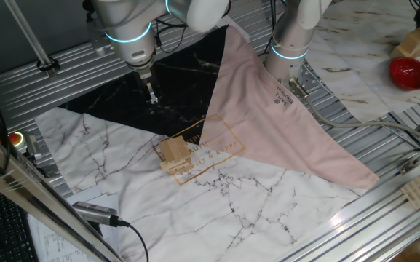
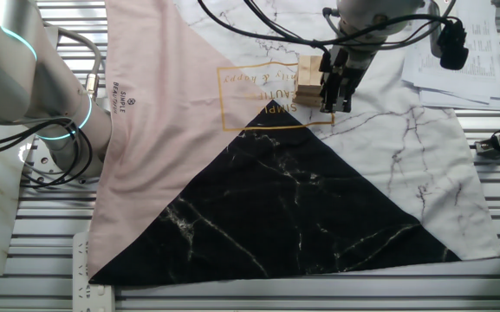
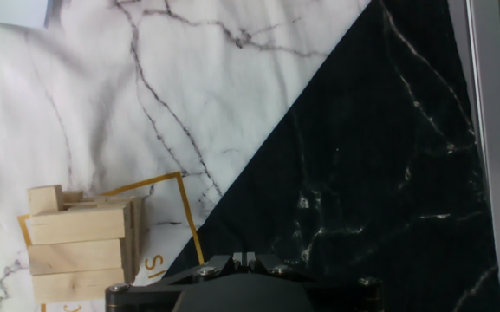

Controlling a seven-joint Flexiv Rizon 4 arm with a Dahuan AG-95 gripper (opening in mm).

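Observation:
A stack of pale wooden blocks (image 1: pixel 173 154) stands on the white marble-print part of the cloth, over a gold printed frame. The wrist view has these blocks (image 3: pixel 78 253) at lower left, with one short piece on top at the back. Above the black part of the cloth hangs my gripper (image 1: pixel 153 100), apart from the stack. Its fingertips (image 3: pixel 239 258) are close together at the bottom edge of the wrist view, nothing visible between them. From the opposite side, the gripper (image 2: pixel 337 106) partly overlaps the blocks (image 2: pixel 309 74) in the picture.
The cloth (image 1: pixel 290 135) has pink, black and white areas and is otherwise clear around the blocks. A red bowl (image 1: pixel 410 73) and another wooden block stack (image 1: pixel 415 44) are on a separate surface at far right. A metal post (image 1: pixel 31 156) rises at left.

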